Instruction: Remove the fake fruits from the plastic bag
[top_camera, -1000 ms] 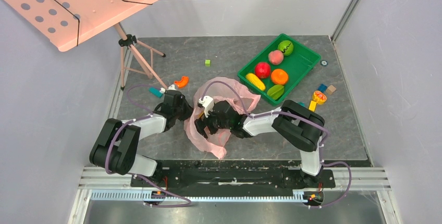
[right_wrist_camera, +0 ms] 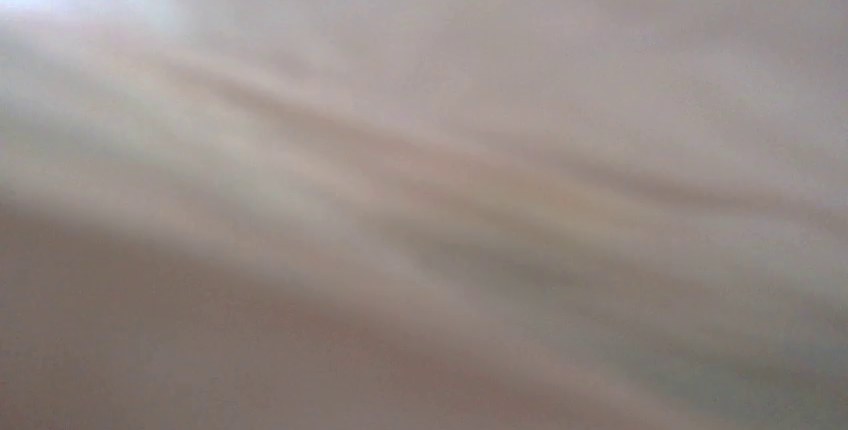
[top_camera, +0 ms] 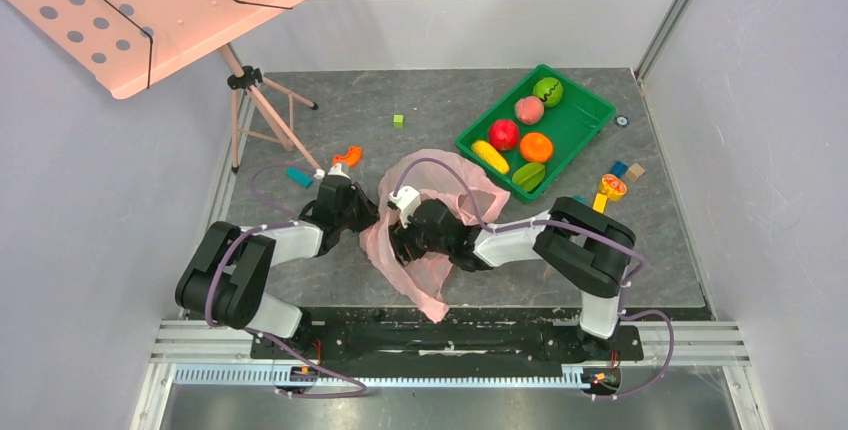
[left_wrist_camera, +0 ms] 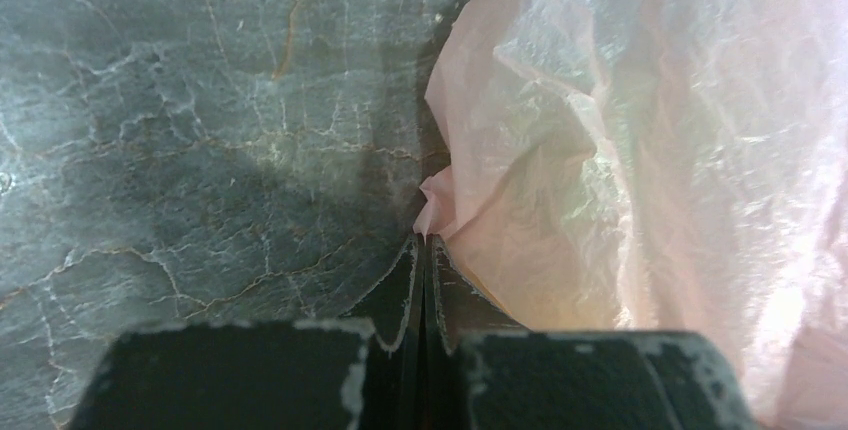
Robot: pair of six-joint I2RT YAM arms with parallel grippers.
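The crumpled pink plastic bag (top_camera: 430, 290) lies at centre, with yellowish shapes faintly showing through it in the left wrist view. My left gripper is shut at the bag's left edge, its tips at a small fold; whether plastic is pinched between them is unclear. My right gripper (top_camera: 400, 248) is down inside the bag; its fingers and anything between them are hidden, and the right wrist view shows only blurred pink plastic (right_wrist_camera: 420, 190).
A green tray (top_camera: 580, 120) of fruit stands at back right. Small blocks and toys, such as an orange piece (top_camera: 348, 156) and a yellow block (top_camera: 600, 202), lie around. A pink stand (top_camera: 270, 115) occupies the back left.
The left gripper has moved slightly right.
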